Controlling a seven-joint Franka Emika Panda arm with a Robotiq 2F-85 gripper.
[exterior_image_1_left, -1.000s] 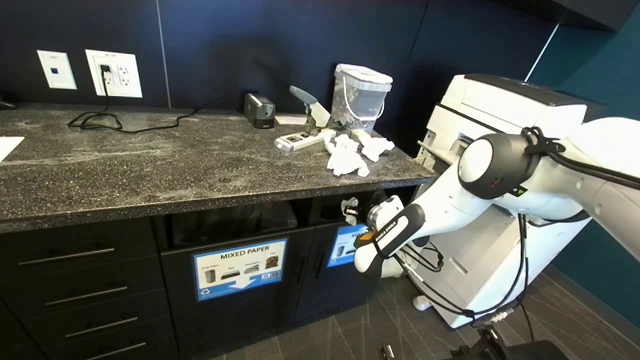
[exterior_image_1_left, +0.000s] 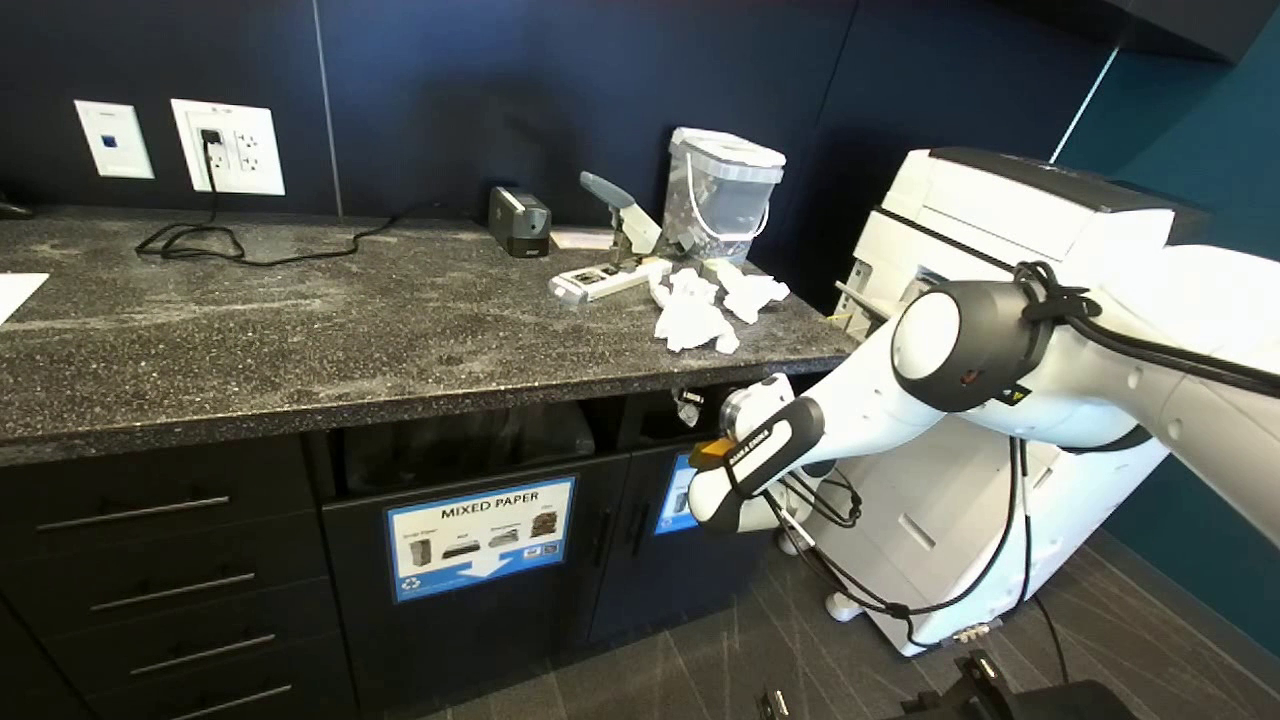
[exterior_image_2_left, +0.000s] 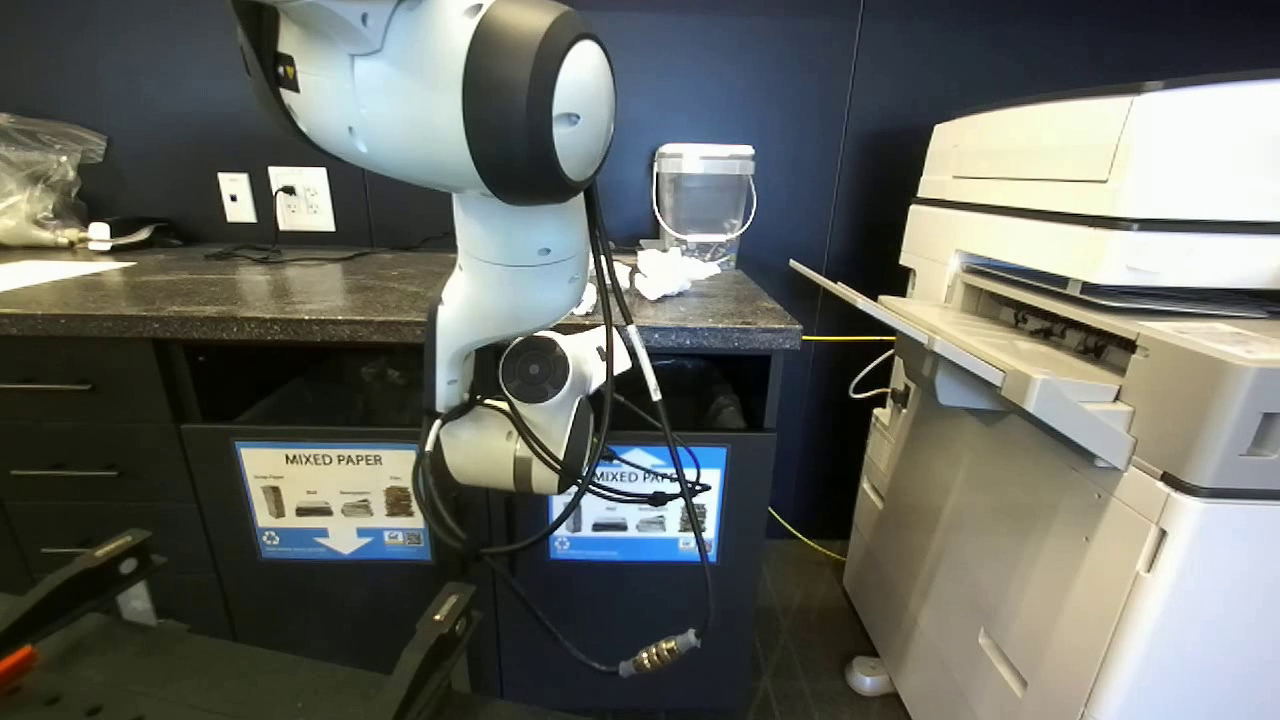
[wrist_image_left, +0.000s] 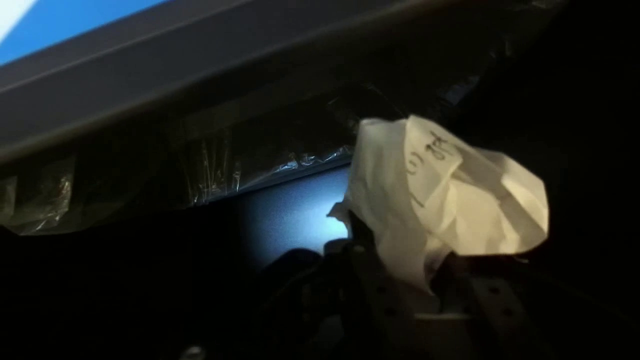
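A crumpled white piece of paper (wrist_image_left: 456, 192) with handwriting on it is pinched in my gripper, whose dark fingers are hard to make out in the shadow. In exterior view 1 the gripper (exterior_image_1_left: 691, 398) reaches into the dark opening of the right cabinet, under the counter edge, with the paper barely visible at its tip. A clear plastic liner (wrist_image_left: 270, 162) hangs inside the opening, beside the paper in the wrist view. Exterior view 2 has the gripper hidden behind the arm.
More crumpled paper (exterior_image_1_left: 693, 314) lies on the counter (exterior_image_1_left: 360, 324), near a stapler (exterior_image_1_left: 618, 246) and a clear bucket (exterior_image_1_left: 726, 192). Both cabinet fronts carry a mixed paper sign (exterior_image_1_left: 482, 538). The printer (exterior_image_2_left: 1020, 504) stands to the right.
My gripper has moved left and deeper into the cabinet opening, carrying the paper, which shows less in exterior view 1. Papers on the counter have not moved.
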